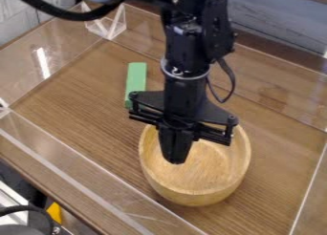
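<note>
My black gripper (177, 143) hangs pointing down over a round, pale wooden bowl (202, 181), covering the bowl's back part. The fingertips are dark and close together above the bowl's interior; whether anything is between them does not show. A green block (136, 78) lies on the wooden surface behind and left of the gripper, partly hidden by it. The visible inside of the bowl looks empty.
The wooden tray floor (71, 105) is clear to the left and right. Clear low walls border it at left and right. A clear object (105, 19) stands at the back left corner, with cables crossing above.
</note>
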